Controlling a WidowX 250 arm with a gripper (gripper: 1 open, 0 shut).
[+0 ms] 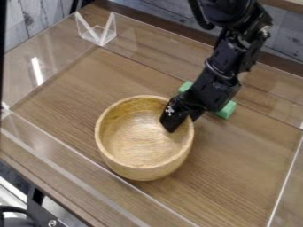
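Note:
A tan bowl (136,147) with a rounded rim sits on the wooden table (66,106), left of centre. My black gripper (175,115) reaches down from the upper right to the bowl's right rear rim, its fingertips at the rim; it stands open. A green object (221,108) lies behind the gripper, right of the bowl, partly hidden by the arm.
A clear plastic holder (98,29) stands at the back left. The table is clear at the left and front right. Dark edges border the table at the lower left and along the back.

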